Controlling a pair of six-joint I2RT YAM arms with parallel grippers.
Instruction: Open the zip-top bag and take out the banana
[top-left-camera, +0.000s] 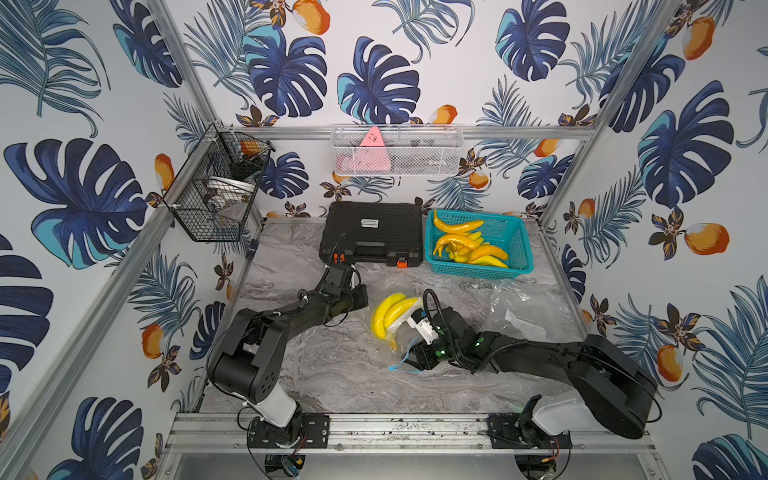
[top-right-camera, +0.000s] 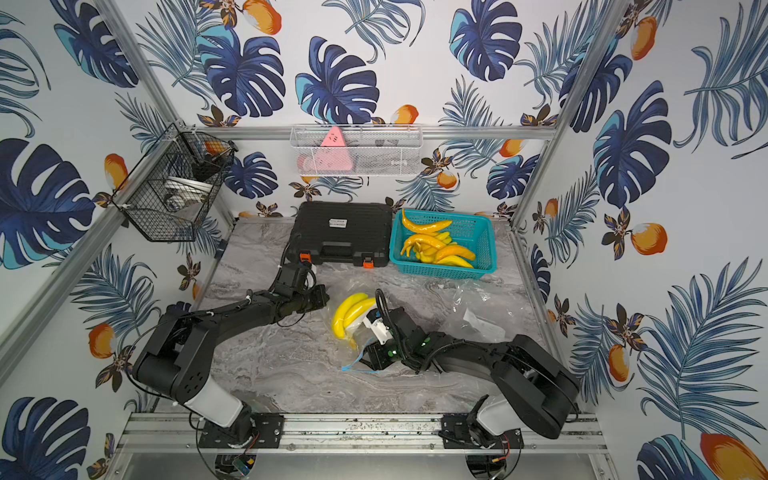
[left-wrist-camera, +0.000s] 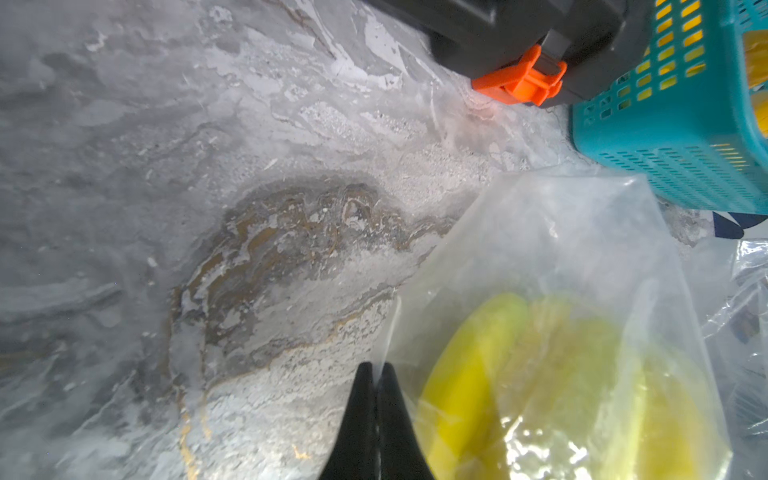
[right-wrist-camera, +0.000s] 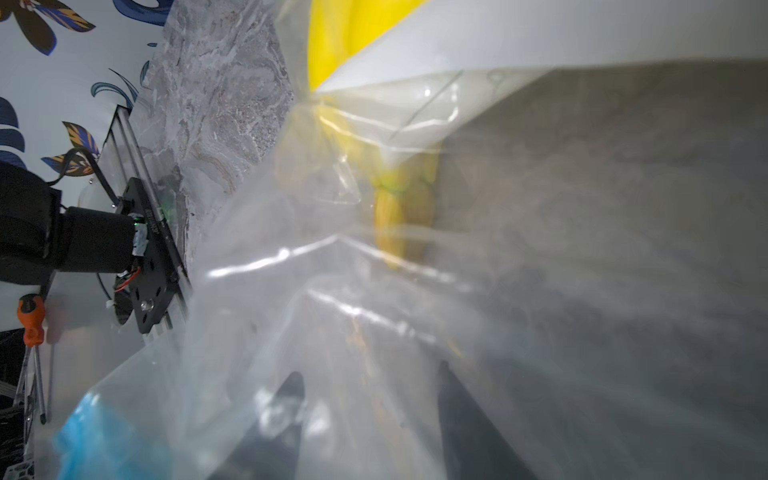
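Note:
A clear zip bag (left-wrist-camera: 560, 232) holding yellow bananas (top-left-camera: 384, 312) lies mid-table, its blue zip end toward the front. My left gripper is shut at the bag's left corner; whether bag film is pinched between its fingertips is hard to tell. My right gripper stands part open at the zip end, its two fingers seen through the film, with the blue strip (right-wrist-camera: 100, 436) beside them. A white paper-like piece (right-wrist-camera: 560, 28) lies in or on the bag over the bananas.
At the back stand a black case (top-left-camera: 371, 224) and a teal basket (top-left-camera: 520, 248) of bananas. Another clear bag (top-left-camera: 524, 316) lies at the right. Wire baskets (top-left-camera: 216, 184) hang on the walls. The table's left side is clear.

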